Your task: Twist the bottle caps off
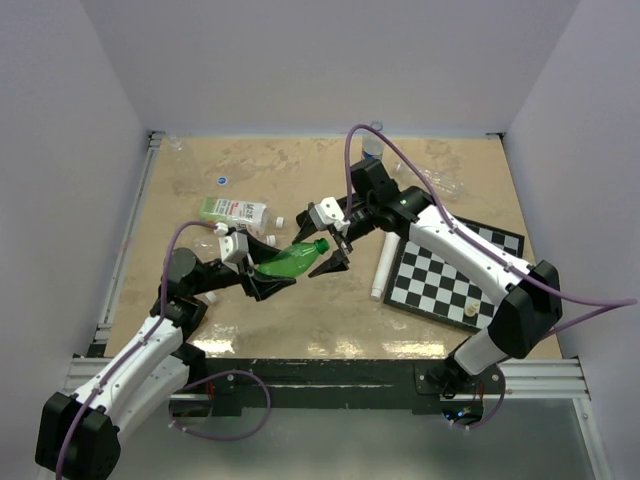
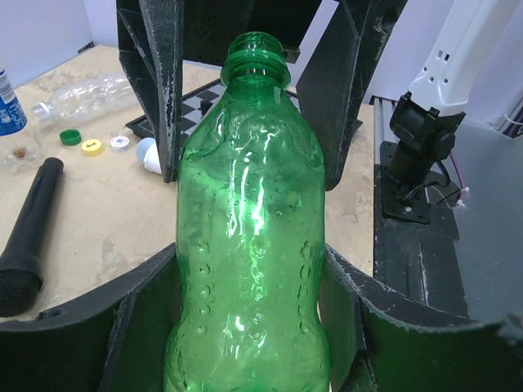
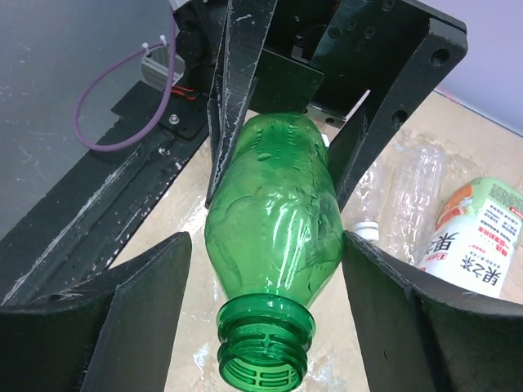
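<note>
A green bottle [image 1: 290, 262] is held horizontally by my left gripper [image 1: 265, 268], shut on its body. In the left wrist view the bottle [image 2: 250, 245] points away, its threaded neck bare of any cap. My right gripper [image 1: 325, 245] surrounds the neck end from the other side; in the right wrist view its fingers stand part open either side of the bottle's shoulder and neck [image 3: 265, 335]. Whether they touch it is unclear. Small caps, green [image 2: 70, 136], yellow [image 2: 91, 147] and white [image 2: 119, 143], lie on the table.
A labelled bottle [image 1: 235, 211] and clear bottles lie at the left; a water bottle [image 1: 372, 145] stands at the back. A black microphone [image 2: 29, 233], a white cylinder [image 1: 385, 265] and a chessboard [image 1: 440, 290] are nearby. The front middle of the table is clear.
</note>
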